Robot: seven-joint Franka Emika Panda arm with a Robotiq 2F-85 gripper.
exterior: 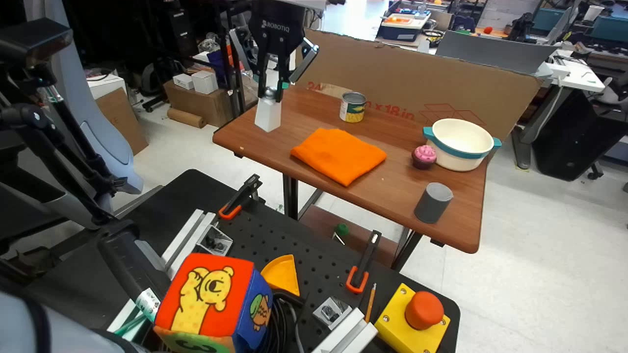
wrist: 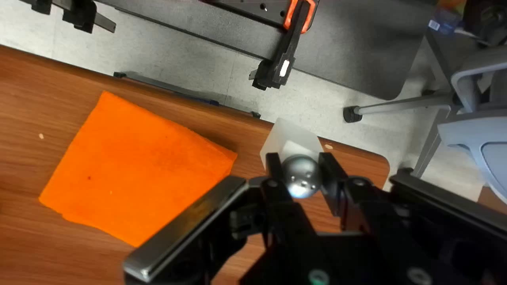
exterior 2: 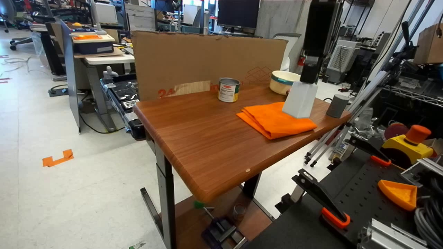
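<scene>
A white, tapered shaker with a round silver top [wrist: 302,175] is held by that top in my gripper, its fingers shut around it. In the first exterior view the white body [exterior: 268,114] hangs upright at the table's left end; whether its base touches the wood cannot be told. The folded orange cloth [exterior: 339,155] lies flat to the right of it there. In the second exterior view the white body [exterior 2: 299,99] covers part of the cloth [exterior 2: 276,120] and part of the cream pot.
On the table [exterior: 377,191] stand a tin can [exterior: 353,108] near the cardboard wall [exterior: 400,82], a pink-topped cupcake [exterior: 424,157], a cream pot with teal handles [exterior: 462,154] and a grey cylinder [exterior: 433,203]. Bare wood lies between can and cloth.
</scene>
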